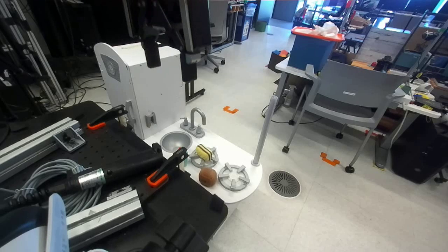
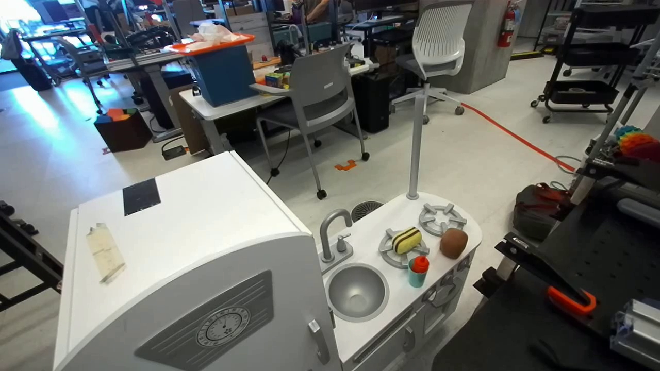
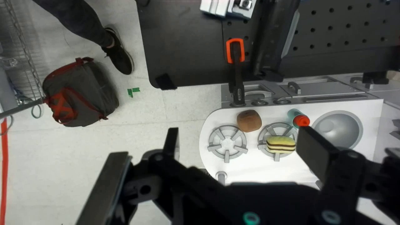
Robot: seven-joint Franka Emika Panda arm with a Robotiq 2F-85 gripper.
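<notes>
My gripper stands wide open high above the toy kitchen, its two fingers far apart with nothing between them. On the white counter a yellow dark-striped toy (image 3: pixel 281 144) rests on one grey burner (image 2: pixel 403 247). Beside the other, empty burner (image 1: pixel 233 176) sits a brown roundish toy (image 3: pixel 249 120). A teal cup (image 2: pixel 416 277) with a red thing (image 2: pixel 421 265) at its top stands near the counter's front edge; in exterior view 1 a clamp mostly hides it. The grey sink (image 2: pixel 358 291) looks empty.
A grey post (image 1: pixel 265 130) rises from the counter's rounded end. The tall white fridge block (image 1: pixel 157 88) and the faucet (image 1: pixel 196 119) border the sink side. A black table (image 3: pixel 180 45) with an orange-handled clamp (image 3: pixel 235 52) adjoins the counter's front.
</notes>
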